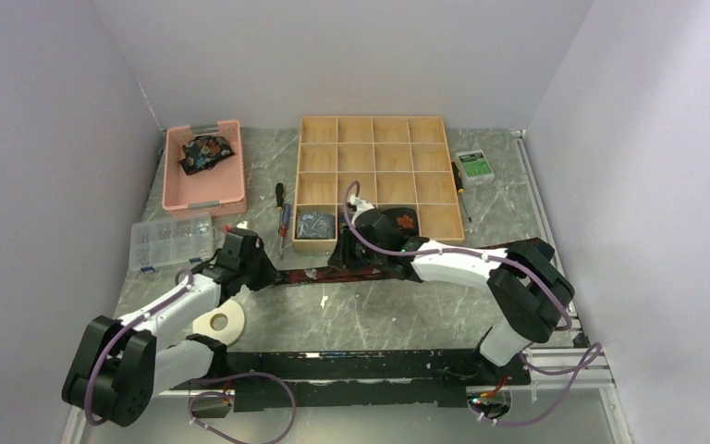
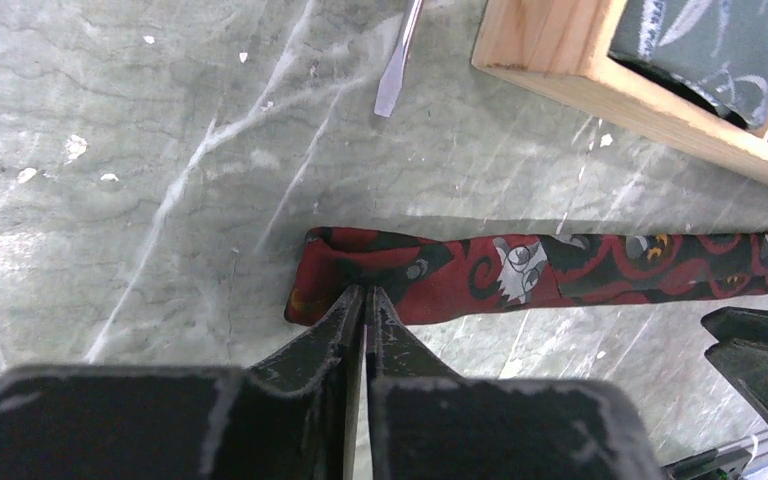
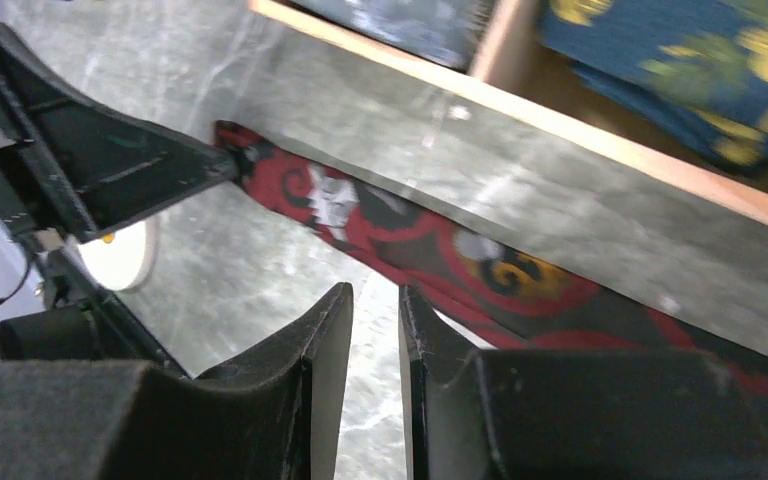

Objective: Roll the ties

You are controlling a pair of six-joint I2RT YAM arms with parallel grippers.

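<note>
A long dark red patterned tie (image 1: 319, 275) lies flat across the table, below the wooden box. Its left end (image 2: 325, 275) is folded over into a small flap. In the left wrist view my left gripper has its fingertips close together at that end; whether cloth is pinched between them is unclear. My right gripper stands partly open beside the middle stretch of the tie, with only bare table showing between its fingers. The arm hides part of the tie in the top view.
The divided wooden box (image 1: 372, 153) holds several rolled ties in its front row, one of them grey (image 1: 315, 225). Left of it lie screwdrivers (image 1: 285, 220). A pink basket (image 1: 171, 180), clear case (image 1: 171, 242) and tape roll (image 1: 205, 324) occupy the left side. The front table strip is mostly clear.
</note>
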